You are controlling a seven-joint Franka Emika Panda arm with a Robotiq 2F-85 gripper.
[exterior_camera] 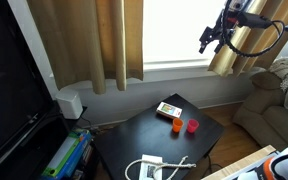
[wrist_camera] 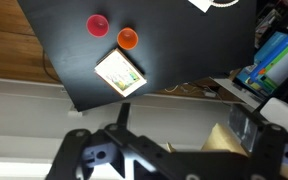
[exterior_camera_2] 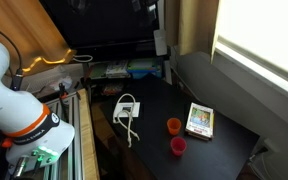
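Observation:
My gripper (exterior_camera: 211,46) hangs open high in front of the window, well above the dark table, with nothing between its fingers. The wrist view looks down on the tabletop past the open fingers (wrist_camera: 123,118). On the table stand an orange cup (exterior_camera: 177,125) and a red cup (exterior_camera: 192,126), close together but apart. A small boxed item (exterior_camera_2: 200,120) with a pale border and a coloured picture lies flat beside them. Near the table's other end a white cable (exterior_camera_2: 130,116) lies looped over a white flat piece (exterior_camera: 150,167).
Colourful boxes (exterior_camera: 64,152) sit low beside the table, near a large dark screen (exterior_camera: 12,75). Curtains (exterior_camera: 104,40) flank the bright window. A sofa (exterior_camera: 269,110) stands at the right. Bare tabletop (exterior_camera_2: 164,165) lies in front of the cups.

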